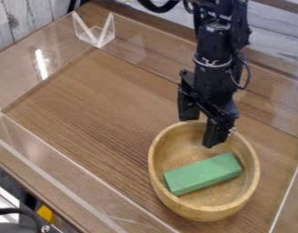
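A wooden bowl (169, 189) stands at the lower right of the camera view, with a green rectangular block (202, 173) lying inside it. My black gripper (202, 126) is open over the back of the bowl, its fingers pointing down, with nothing visible between them. Whether the fingertips touch the rim cannot be told.
The wooden table (84, 109) is clear to the left of the bowl. A clear, V-shaped plastic piece (94, 41) stands at the back left. Dark cables show at the lower left edge.
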